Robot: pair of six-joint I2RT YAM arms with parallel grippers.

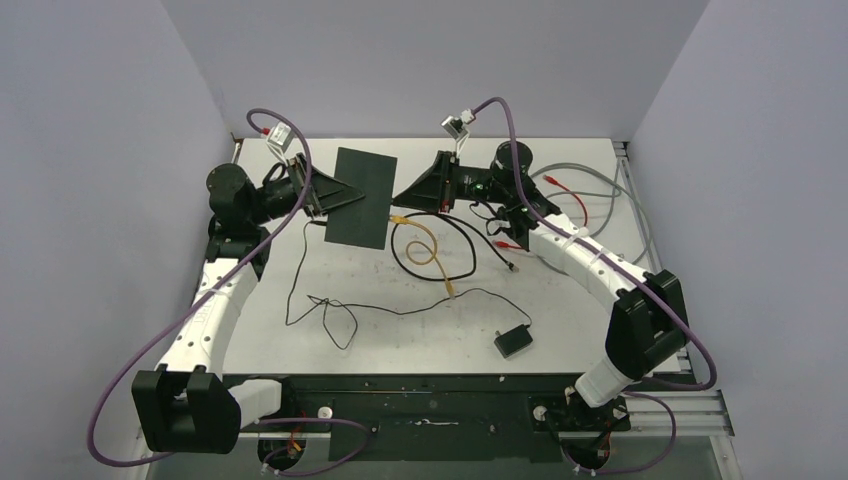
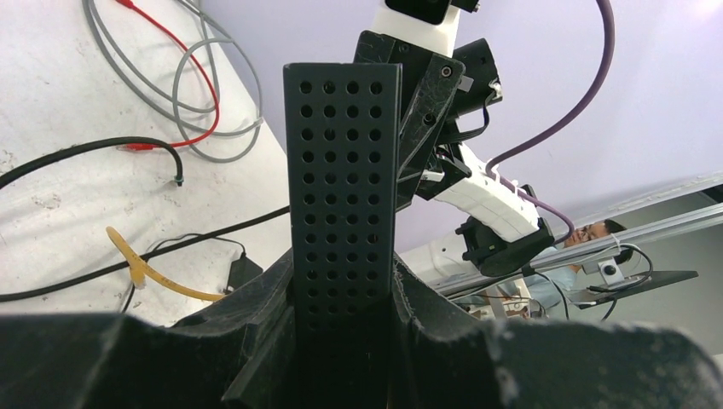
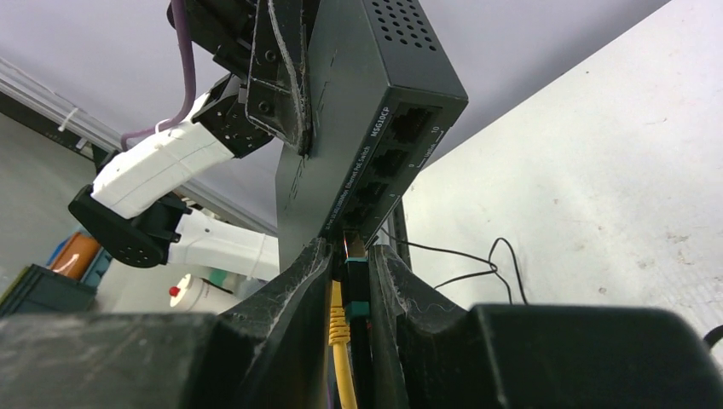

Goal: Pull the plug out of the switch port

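My left gripper is shut on the dark, flat network switch, which hangs above the table. In the right wrist view, the switch's port face is turned toward my right gripper. That gripper is shut on the plug of a black cable. The plug's clear head shows just ahead of the fingertips, at the lower end of the port row; how deep it sits cannot be told. Right beside it runs a yellow cable toward the switch; its plug end is hidden by my fingers.
On the white table lie a black power adapter, a loop of black cable, and a grey cable and a red one with red plugs at the right. The yellow cable hangs below the switch. The table's front is mostly clear.
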